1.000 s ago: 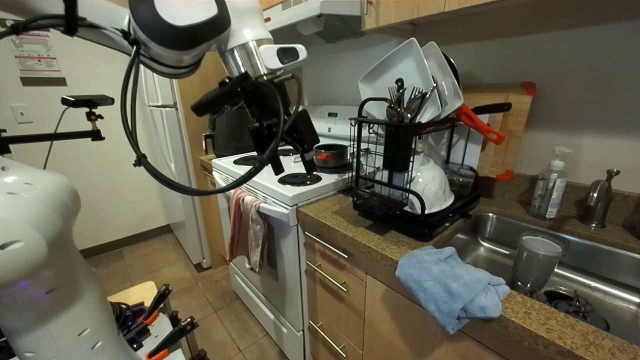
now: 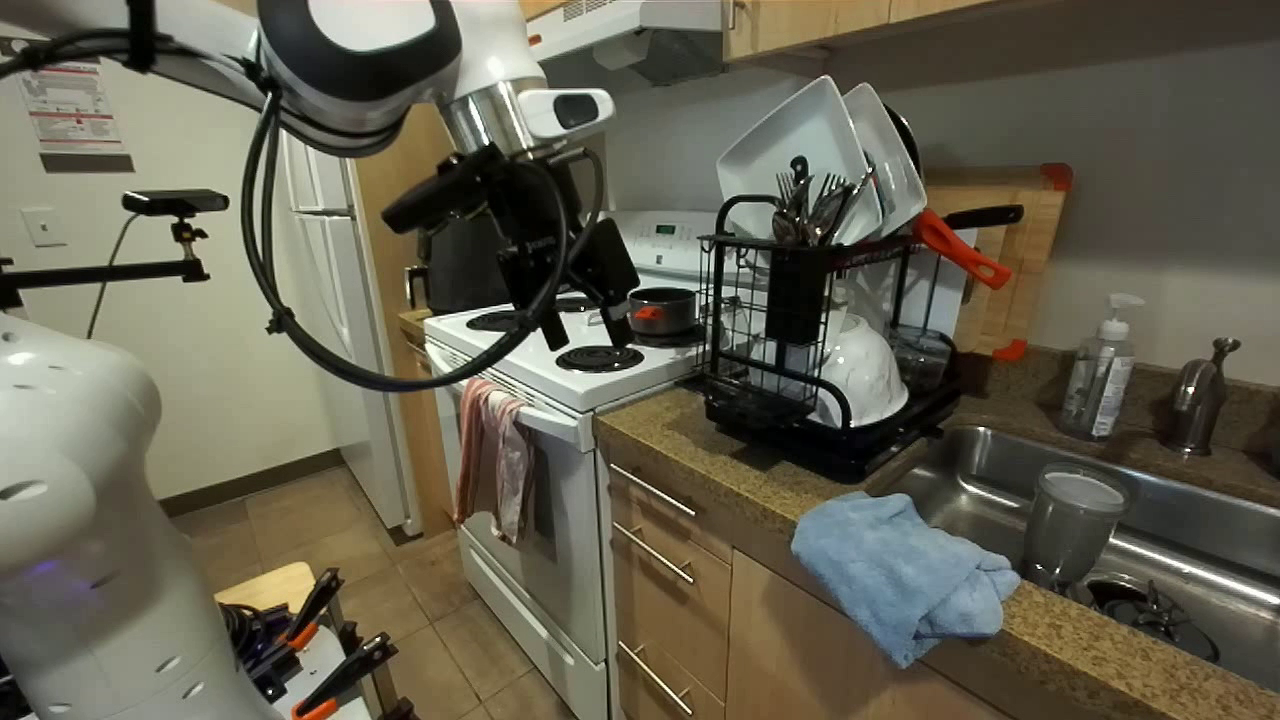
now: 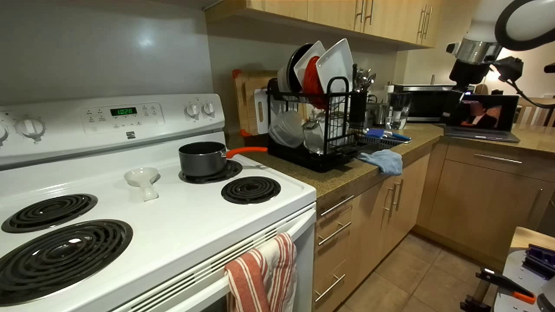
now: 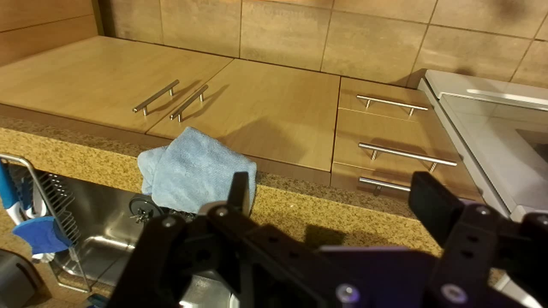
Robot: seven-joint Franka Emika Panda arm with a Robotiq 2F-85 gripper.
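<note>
High in front of the counter, my gripper (image 2: 589, 341) stands open with empty space between its fingers. In the wrist view its two dark fingertips (image 4: 238, 189) are wide apart over the counter and drawers. A blue cloth (image 2: 902, 566) lies crumpled over the counter's front edge by the sink, well apart from the gripper. A dark pot (image 3: 203, 159) with a red handle sits on a rear burner of the stove. A white spoon rest (image 3: 141, 179) lies on the stovetop. A striped towel (image 3: 264, 270) hangs from the oven handle.
The black dish rack (image 2: 828, 432), piled with plates and cutlery, stands on the counter between stove and sink (image 2: 978, 450). A clear cup (image 2: 1074, 522) is in the sink, with a soap bottle (image 2: 1096, 374) behind it. Bare counter (image 2: 672, 434) shows beside the stove.
</note>
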